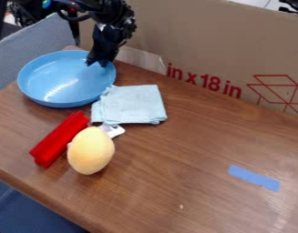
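Observation:
My black gripper (100,56) is low at the back rim of a blue round tray (60,86), at the upper left of the camera view; whether its fingers are open or shut on the rim I cannot tell. A folded light blue cloth (133,105) lies right of the tray. In front are a red long object (56,140) and a pale yellow rounded object (90,154), with a small white item (111,129) partly hidden behind them.
A cardboard box (212,50) walls the back of the wooden table (176,182). A strip of blue tape (253,177) lies at the right. The table's centre and right are otherwise clear; its left edge is near the red object.

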